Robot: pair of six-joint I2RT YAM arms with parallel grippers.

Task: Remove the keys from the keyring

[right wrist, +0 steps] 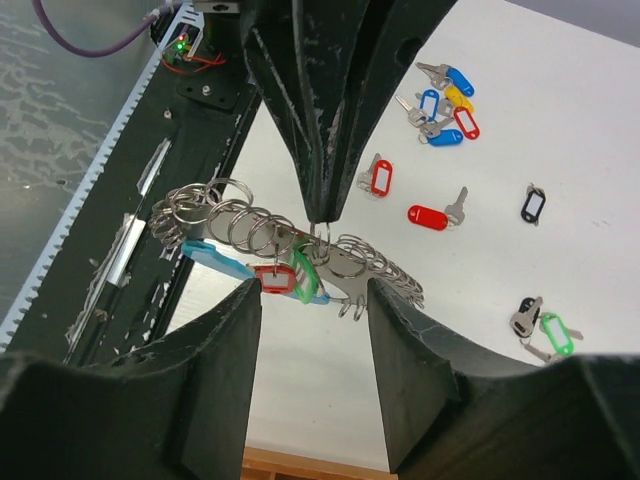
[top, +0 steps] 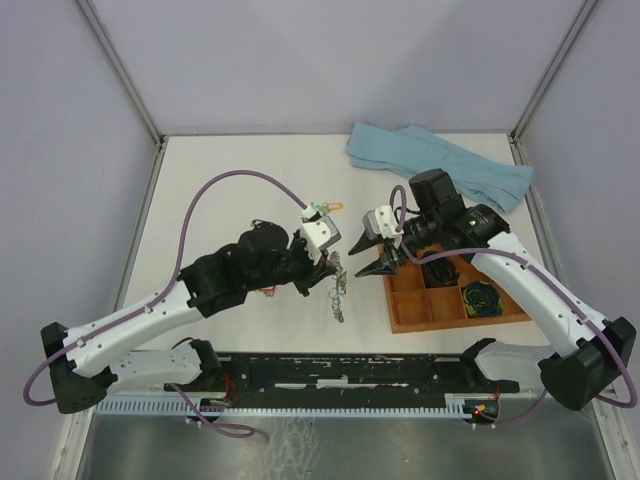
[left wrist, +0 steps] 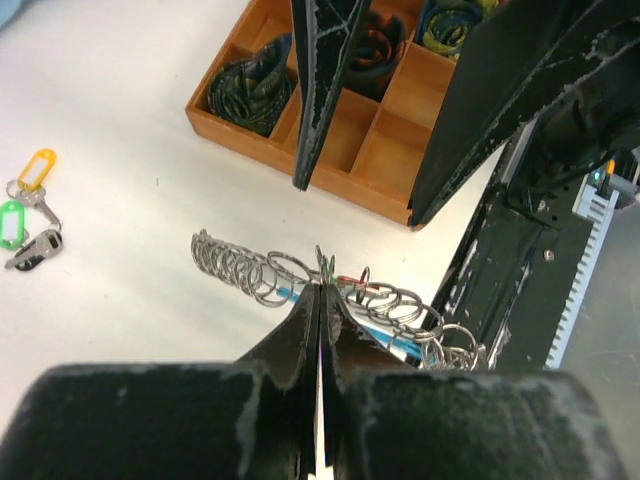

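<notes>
A flat grey keyring with small rings along its rim and coloured tags, a red one [right wrist: 275, 280] and a green one [right wrist: 306, 277], hangs in mid-air. My left gripper is shut on it, its black tips meeting at the rings. In the top view my right gripper [top: 375, 255] is just right of the keyring, its fingers apart. In the right wrist view those fingers stand open below the red tag, with nothing clearly between them.
Several loose keys with tags [right wrist: 445, 110] lie on the white table [top: 215, 170]. A wooden compartment box [top: 410, 310] is at the right and a blue cloth [top: 440, 160] at the back right.
</notes>
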